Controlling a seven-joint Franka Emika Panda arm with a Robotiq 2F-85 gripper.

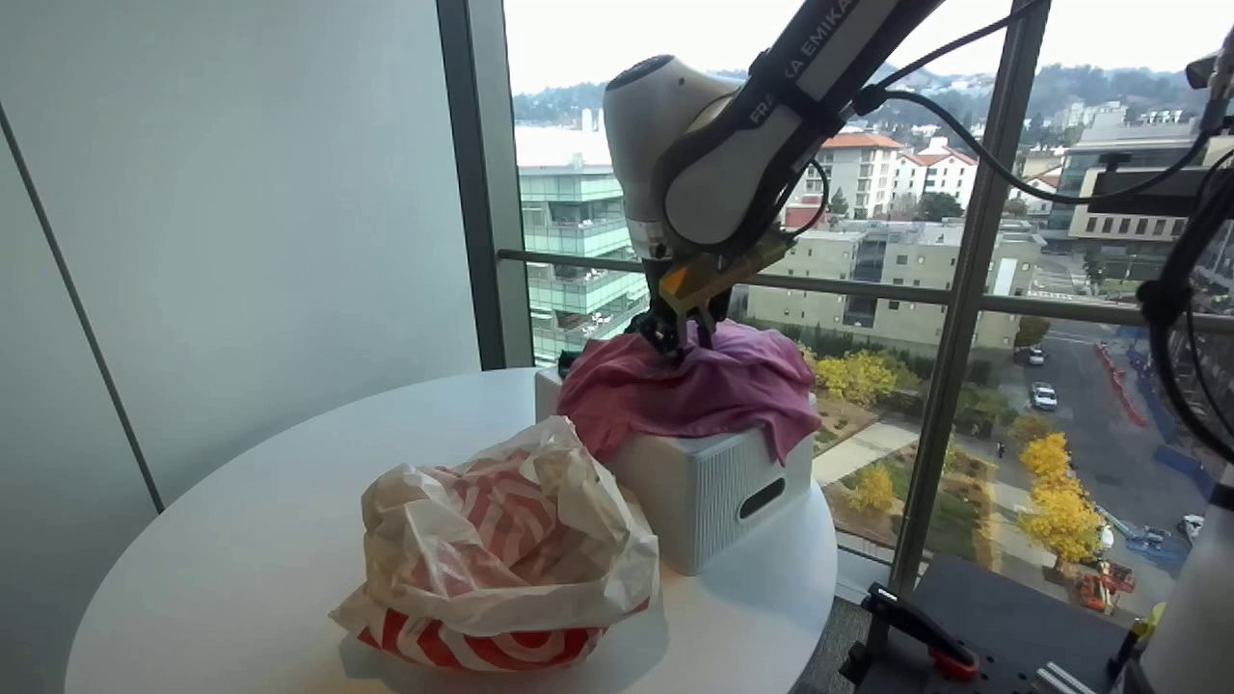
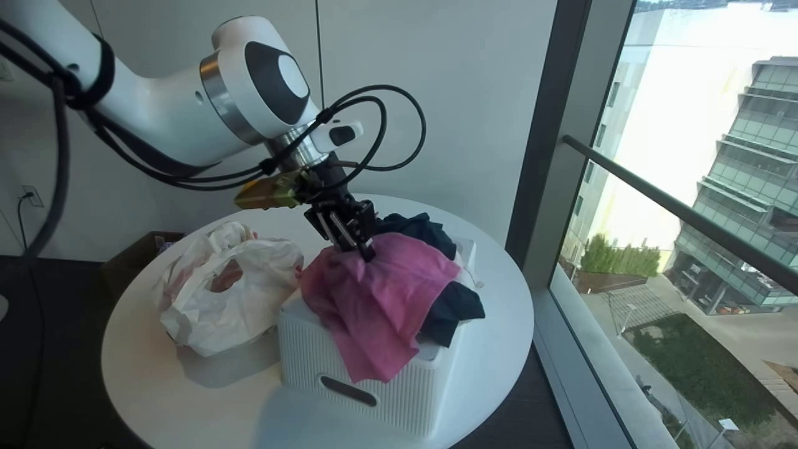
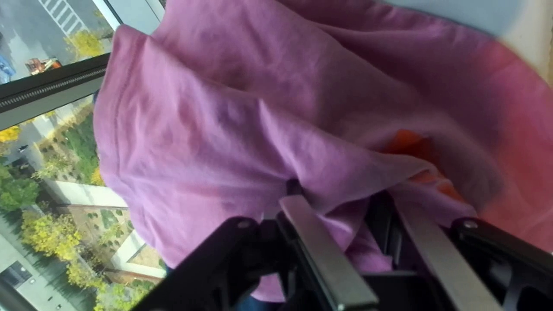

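Note:
A pink cloth (image 2: 389, 277) lies draped over the top and one side of a white ribbed box (image 1: 671, 480). My gripper (image 2: 357, 253) points down into the cloth's upper folds. In the wrist view, the fingers of my gripper stand apart, with a pink fold showing between them. Their tips press into the fabric and are partly hidden by it. Dark cloth (image 2: 452, 308) sticks out from beneath the pink one.
Beside the box on the round white table (image 1: 249, 532) stands a crumpled red-and-white plastic bag (image 1: 497, 555) with its mouth open. A window with a metal rail (image 2: 673, 213) rises close behind the box. Bare tabletop surrounds the bag.

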